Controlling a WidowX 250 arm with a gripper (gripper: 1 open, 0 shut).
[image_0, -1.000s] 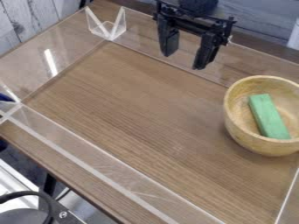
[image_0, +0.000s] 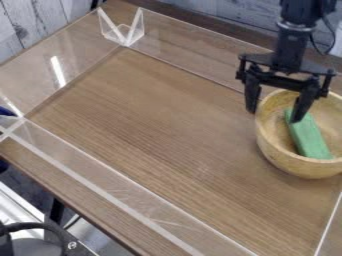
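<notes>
My black gripper (image_0: 278, 92) hangs at the right, open, its fingers over the rim of a round wooden bowl (image_0: 286, 160). A green oblong object (image_0: 307, 136) lies inside the bowl, beneath and slightly right of the gripper. Whether the fingers touch the bowl cannot be told.
The wooden table (image_0: 134, 150) is mostly bare. A clear plastic piece (image_0: 122, 30) stands at the back left. Clear strips lie along the table's edges, and a dark cable runs at the lower left.
My gripper has moved right and down from the back middle of the table to over the bowl. The bowl and green object appear in the same place.
</notes>
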